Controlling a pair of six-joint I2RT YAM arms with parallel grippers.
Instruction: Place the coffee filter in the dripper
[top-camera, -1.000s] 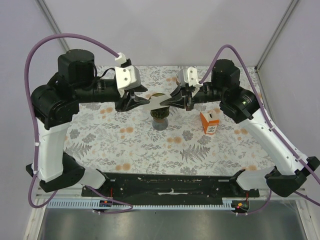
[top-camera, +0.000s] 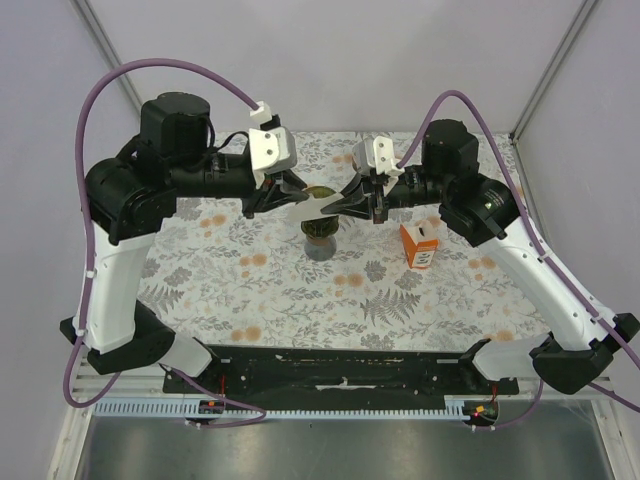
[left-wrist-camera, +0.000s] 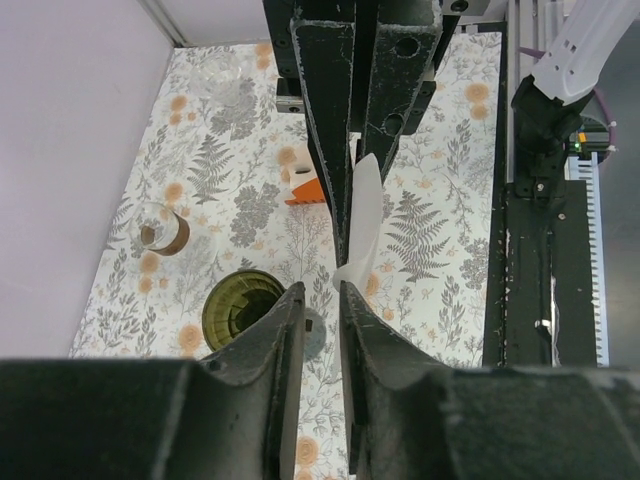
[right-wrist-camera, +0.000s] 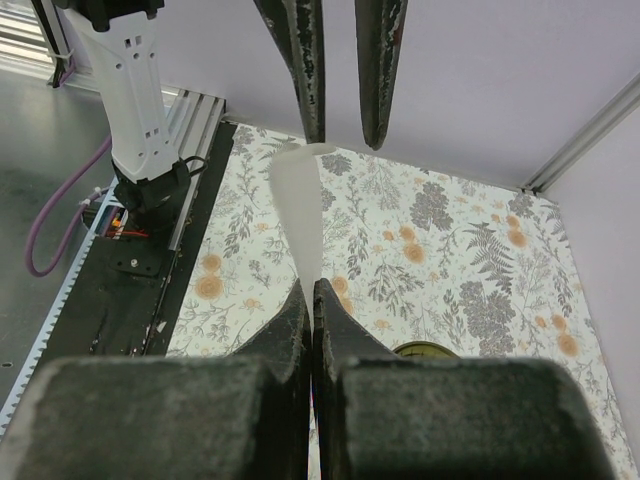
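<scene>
A white paper coffee filter (top-camera: 314, 208) hangs above the dripper, pinched in my right gripper, which is shut on it. My left gripper is at the filter's other side, its fingertips at the paper's edge; whether it grips is unclear. The dark green dripper (left-wrist-camera: 224, 312) stands below both grippers on a clear base (top-camera: 320, 249), partly hidden by them in the top view.
An orange carton (top-camera: 419, 245) stands to the right on the floral mat (top-camera: 260, 290). A clear cup (left-wrist-camera: 160, 227) is beside it in the left wrist view. The front of the mat is clear.
My left arm has moved right, bringing its fingertips up to the filter. The right arm stays almost still with the filter.
</scene>
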